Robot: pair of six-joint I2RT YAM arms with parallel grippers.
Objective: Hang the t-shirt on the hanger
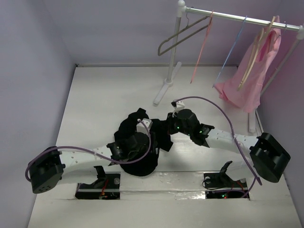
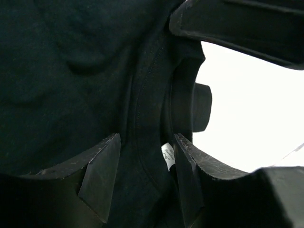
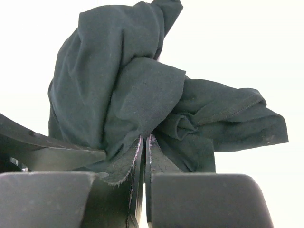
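Note:
The black t-shirt point(image 1: 141, 165) lies crumpled on the white table, partly covered by both arms in the top view. Dark cloth with a stitched seam and a small white tag point(image 2: 168, 155) fills much of the left wrist view. My left gripper is open over that cloth, its fingers apart around the seam. At the shirt's right side, my right gripper is shut on a fold of the fabric. A grey hanger point(image 1: 184, 36), empty, hangs at the left end of the rack.
The metal rack point(image 1: 237, 16) stands at the back right. A red hanger point(image 1: 202, 47), a blue hanger point(image 1: 230, 51), wooden hangers point(image 1: 254, 59) and a pink garment point(image 1: 251, 76) hang from it. The table's left back is clear.

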